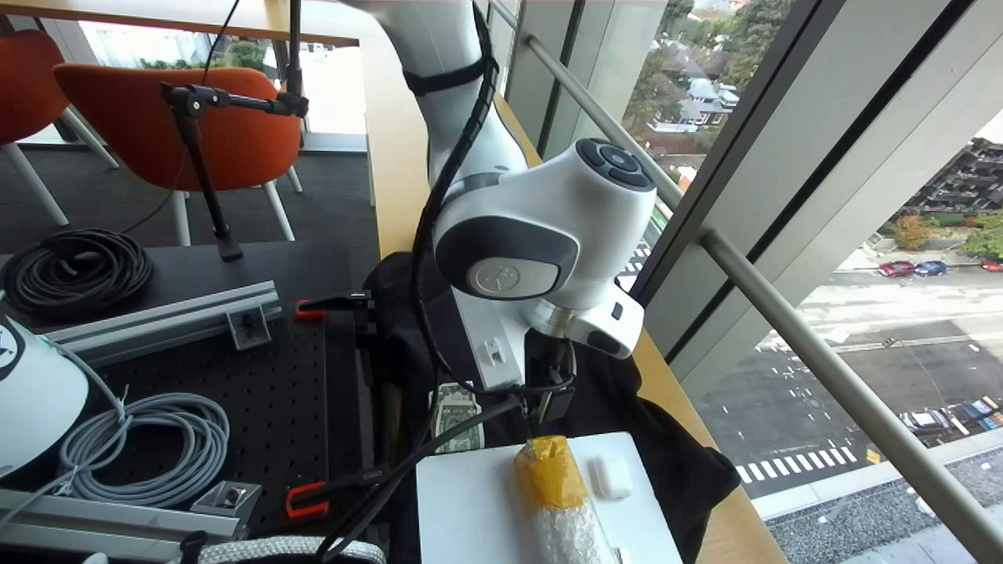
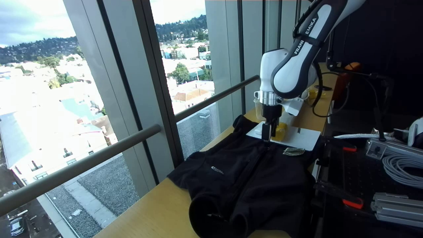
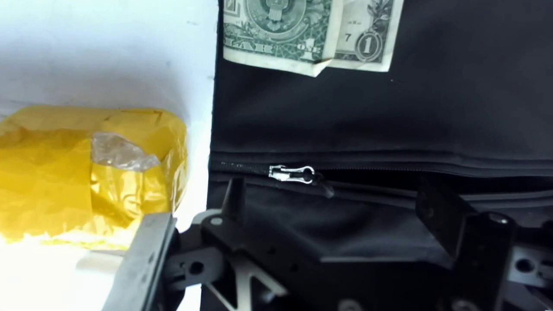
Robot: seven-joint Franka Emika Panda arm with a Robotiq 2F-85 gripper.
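A black jacket [image 2: 246, 170] lies spread on the wooden ledge, its zipper partly open. In the wrist view the silver zipper pull [image 3: 293, 174] lies close to the edge of a white board, and the zip gapes to the right of it. My gripper stands open low over the jacket, its fingers [image 3: 236, 199] apart on either side of the pull, which appears slightly beyond them in the picture. Nothing shows between the fingers. From the second exterior view, the gripper [image 2: 267, 138] points straight down by the board; its height above the cloth is hard to tell.
The white board [image 1: 461, 498] carries a yellow-taped bubble-wrapped bundle [image 1: 555, 470] and a small white case [image 1: 612, 476]. Folded dollar bills [image 3: 306, 36] lie on the jacket beside the board. A metal rail [image 2: 99, 162] runs along the window. Orange-tipped clamps [image 2: 352, 203] line the table edge.
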